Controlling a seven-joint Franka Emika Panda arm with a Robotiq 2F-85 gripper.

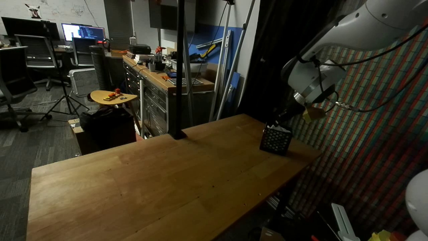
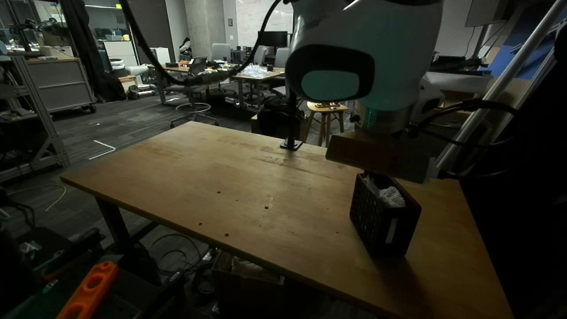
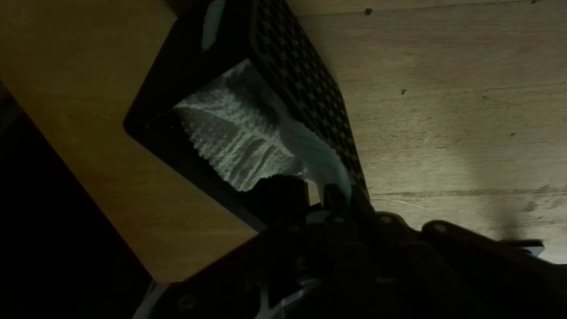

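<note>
A black, perforated basket (image 1: 276,140) stands upright at the far right end of the wooden table. Crumpled whitish cloth (image 2: 390,196) lies inside it, just below the rim. In the wrist view, the ribbed grey-white cloth (image 3: 239,141) has a smooth pale-green part that runs along the basket's wall to my fingertips. My gripper points down at the basket's mouth and is shut on that pale-green end of the cloth. The fingers are dark and partly lost in shadow. From the second exterior view, the arm's mounting hides most of the gripper.
The rest of the tabletop (image 1: 160,180) is bare. A black post (image 2: 290,141) rises from the table's far edge. Close to the basket are the table's right end and a dark curtain (image 1: 297,52). A patterned hanging (image 1: 373,104) is behind the arm.
</note>
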